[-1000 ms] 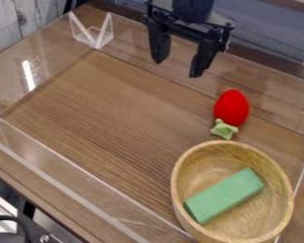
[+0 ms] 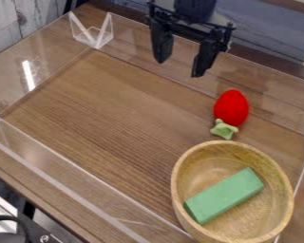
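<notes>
My black gripper [image 2: 184, 52] hangs at the top centre of the view, open, its two fingers apart over bare wood with nothing seen between them. Below and right of it lies a red strawberry-like object [image 2: 232, 106] with a green tip. A wooden bowl [image 2: 193, 224] at the lower right holds a green block [image 2: 224, 196].
The wooden tray floor [image 2: 104, 114] is clear through the middle and left. A clear plastic V-shaped piece [image 2: 91, 30] is at the upper left wall. The tray's edges run along the left and right.
</notes>
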